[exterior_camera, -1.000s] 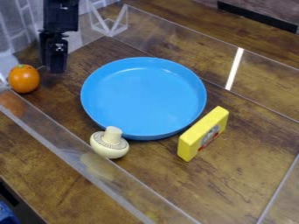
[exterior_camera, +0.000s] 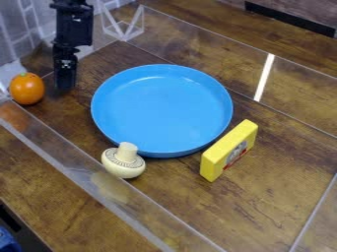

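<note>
The black gripper hangs at the upper left of the camera view, low above the wooden floor just behind an orange tomato-like object. Whether its fingers are open or shut is too small and dark to tell. A blue round plate fills the middle. A white toy mushroom lies in front of the plate, and a yellow box stands to its right.
Clear plastic walls run along the left and toward the bottom. The wooden surface is free behind and to the right of the plate, with a short white strip on it.
The gripper has shifted slightly over the last second, and its arm looks narrower in view. The plate, mushroom, orange object and yellow box have not moved.
</note>
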